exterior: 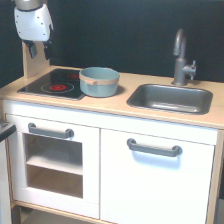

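Note:
The white arm reaches in at the upper left of the camera view, and its dark gripper [38,48] hangs above the back left of the toy kitchen. How far apart its fingers stand is too small and dark to make out, and no object shows at them. A grey-green pot [99,86] with a tan handle rests at the right edge of the black stovetop [52,88], to the right of and lower than the gripper in the view. Red rings mark the burners.
A metal sink [172,97] with a grey faucet [181,60] is set into the right side of the wooden counter [125,106]. Below are a windowed oven door [57,130] and a white cabinet door [150,185], each with a grey handle. Between pot and sink the counter is bare.

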